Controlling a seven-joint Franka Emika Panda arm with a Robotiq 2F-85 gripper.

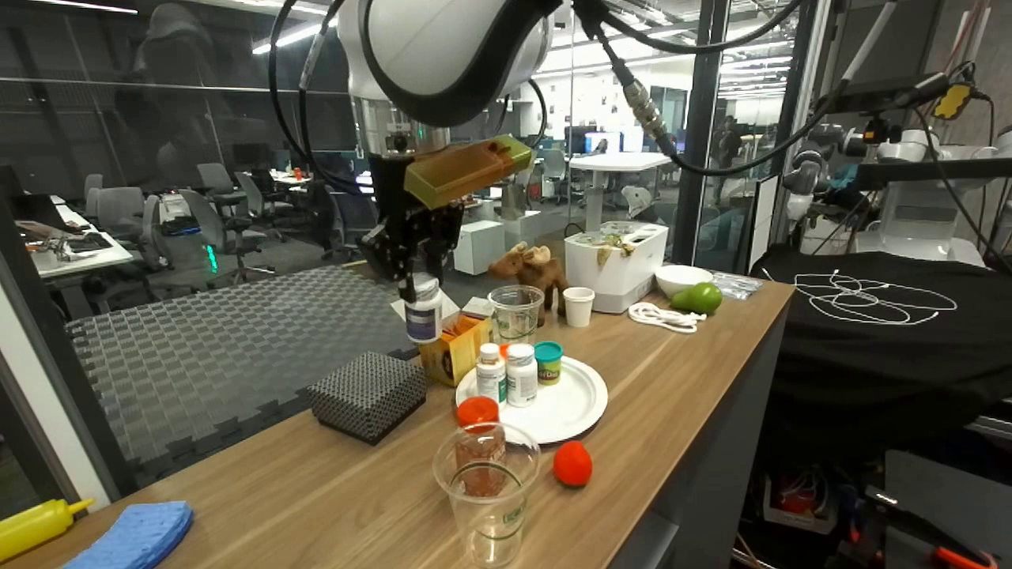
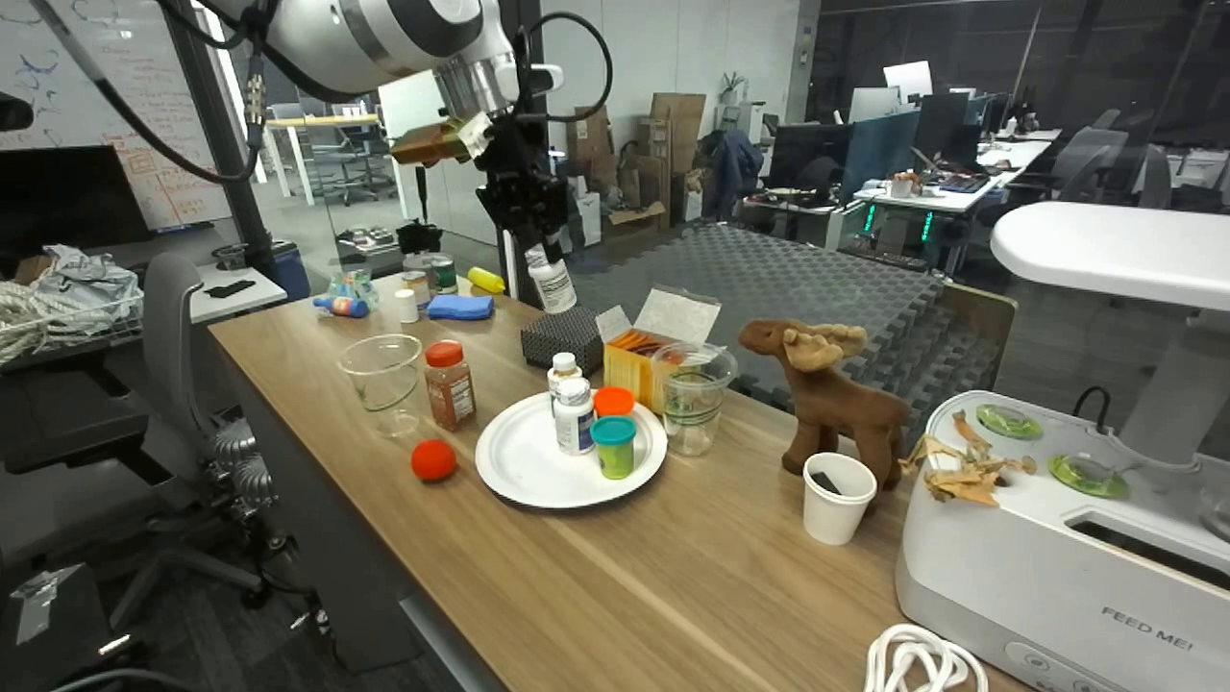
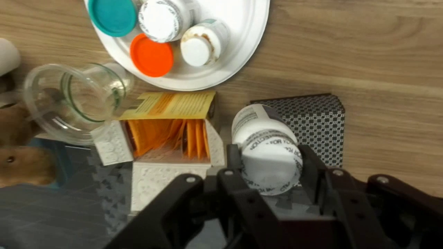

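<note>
A white bottle (image 3: 270,159) with a dark label is pinched by its cap end between the fingers of my gripper (image 1: 413,276). In exterior view 2 the bottle (image 2: 553,284) hangs slightly tilted in the air near the dark patterned box (image 2: 561,342). Seen from the wrist, that patterned box (image 3: 317,126) lies below and partly behind the bottle, and the open yellow box (image 3: 168,124) with orange packets is to its left. Two other white bottles (image 1: 521,375) stand on the white plate (image 1: 579,403) beside a teal-lidded tub (image 1: 548,362) and an orange lid (image 3: 151,55).
A clear cup (image 1: 489,493), a red-capped jar (image 2: 450,386) and a red ball (image 2: 433,460) stand in front of the plate. Another clear cup (image 2: 693,398), a toy moose (image 2: 832,398) and a paper cup (image 2: 837,498) are beyond it. Bare wood lies left of the jar in exterior view 1.
</note>
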